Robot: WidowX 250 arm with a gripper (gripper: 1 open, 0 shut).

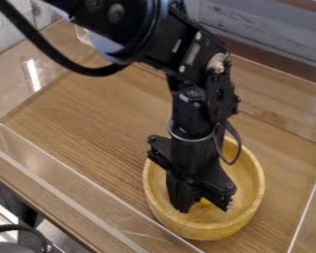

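My black gripper [190, 190] points down into a round yellow bowl [247, 215] on the wooden table, right of centre near the front. The fingertips are low inside the bowl, close together. A small patch of brighter yellow shows by the tips, too small to tell whether it is a separate thing. The gripper looks shut, with nothing clearly visible between its fingers; much of the bowl's inside is hidden behind it.
The wooden table [82, 119] is clear to the left and behind the bowl. A pale wall [267, 30] stands at the back. Clear strips run along the table's left edge, with dark cables beyond it.
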